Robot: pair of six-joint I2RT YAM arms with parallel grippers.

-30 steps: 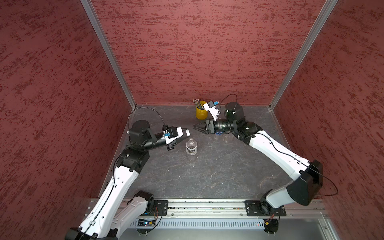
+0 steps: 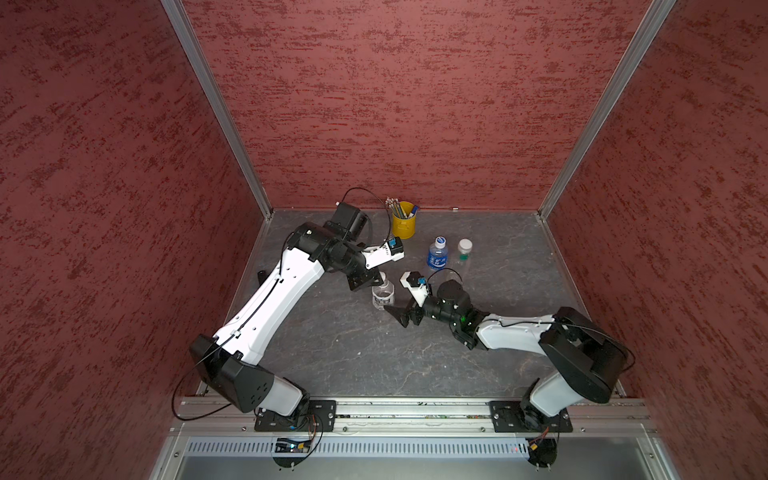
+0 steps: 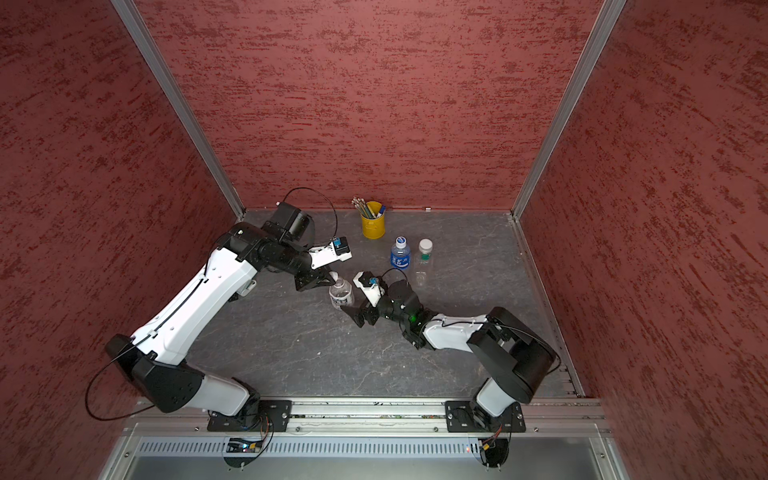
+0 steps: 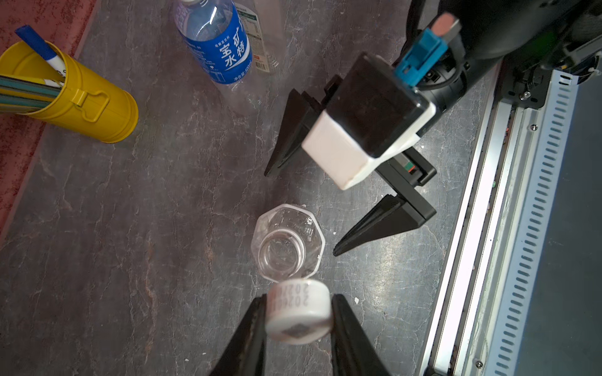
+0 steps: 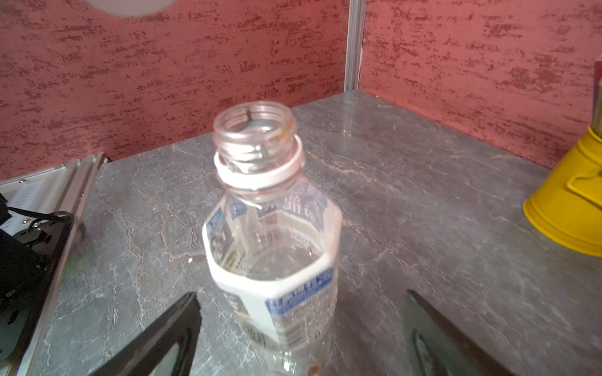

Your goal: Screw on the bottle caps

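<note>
An uncapped clear bottle [image 5: 276,250] stands upright on the table, its threaded mouth bare in the right wrist view. My left gripper is shut on a white cap [image 4: 298,307], held above the bottle and slightly off its mouth in the left wrist view. Low beside the bottle, my right gripper is open, with one finger on either side of the bottle and gaps between. A blue-labelled bottle [image 2: 437,254] and a small bottle with a white top [image 2: 465,249] stand further back, both capped.
A yellow bucket [image 2: 404,226] holding pens and sticks stands near the back wall. Bare table [image 2: 360,352] lies in front of the bottle. My two arms sit close together around it.
My right gripper has come down and forward from the back to beside the bottle. The left gripper has swung over and now carries the cap close above the bottle.
</note>
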